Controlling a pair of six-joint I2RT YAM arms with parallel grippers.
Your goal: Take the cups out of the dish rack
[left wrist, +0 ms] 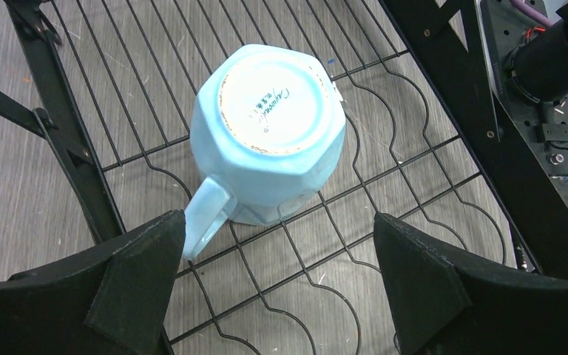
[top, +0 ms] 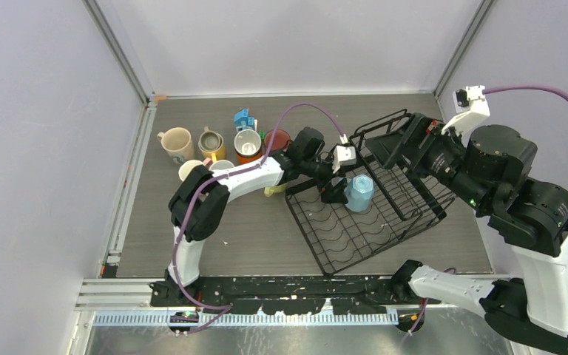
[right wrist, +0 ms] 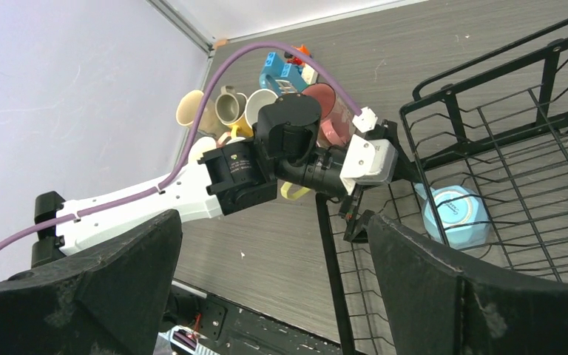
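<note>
A light blue cup [top: 359,194] stands upside down on the wires of the black dish rack [top: 338,248]. In the left wrist view the blue cup [left wrist: 270,122] lies ahead of my left gripper, its handle pointing toward the left finger. That gripper is open, with nothing between its fingers. Over the back right of the rack, my right gripper [top: 390,142] hangs high. In the right wrist view its fingers [right wrist: 111,288] stand wide apart and empty; the blue cup [right wrist: 458,217] shows beyond the right one.
Several cups stand left of the rack, among them a cream mug [top: 177,144], a white cup [top: 247,143] and a red cup [top: 276,140]. Blue toy blocks [top: 243,120] sit behind them. The front left table is clear.
</note>
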